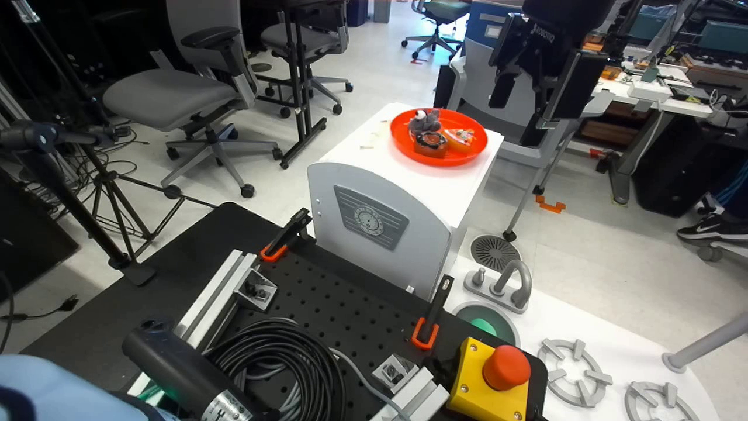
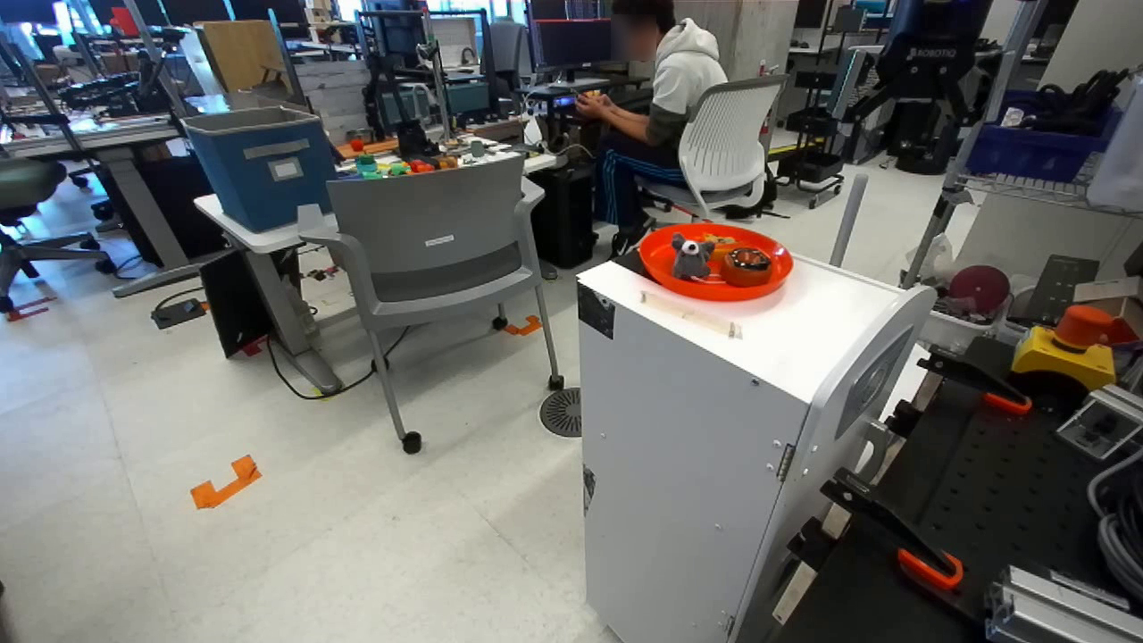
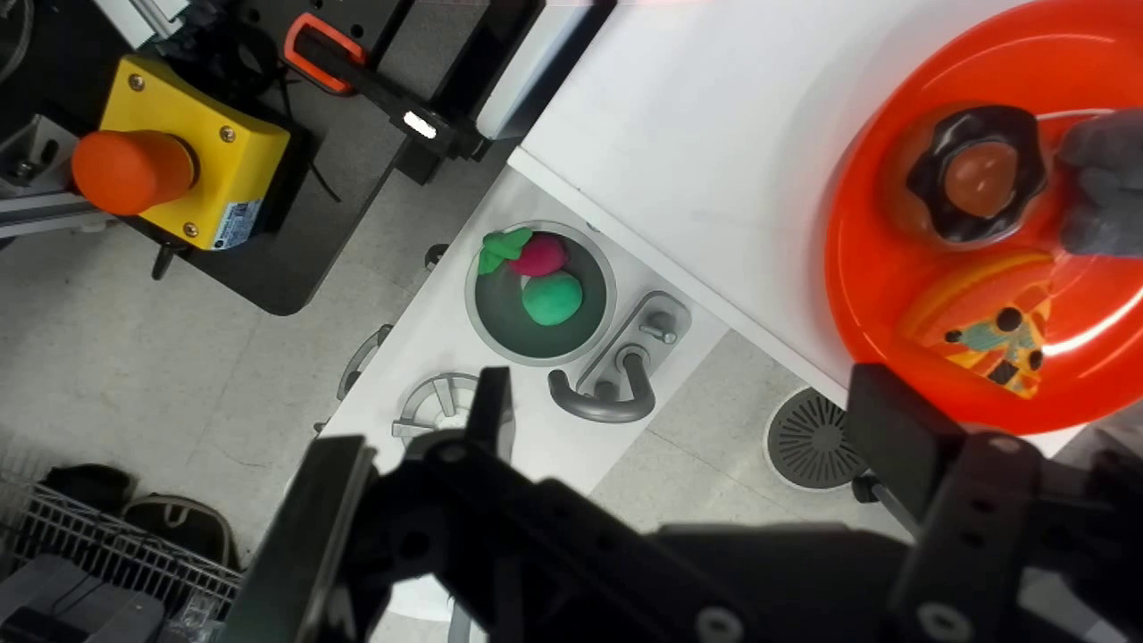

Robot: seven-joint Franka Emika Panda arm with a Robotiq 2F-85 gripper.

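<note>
On the white toy cabinet (image 1: 364,168) lies a red plate (image 1: 471,155). It carries a grey plush animal (image 2: 691,257), a brown round toy with a dark wavy top (image 3: 978,177) and an orange wedge-shaped toy with a patterned side (image 3: 980,321). A pink toy with green leaves (image 3: 538,255) and a green round toy (image 3: 552,299) lie in the small sink basin (image 3: 481,320). My gripper (image 1: 527,105) hangs in the air beside and above the plate, its fingers wide apart with nothing between them.
A grey faucet (image 3: 632,391) stands beside the basin, with toy burners (image 1: 573,372) farther along the white counter. A yellow box with a red button (image 1: 491,382) and black clamps (image 1: 433,312) border the black table. An office chair (image 2: 439,236) stands near the cabinet.
</note>
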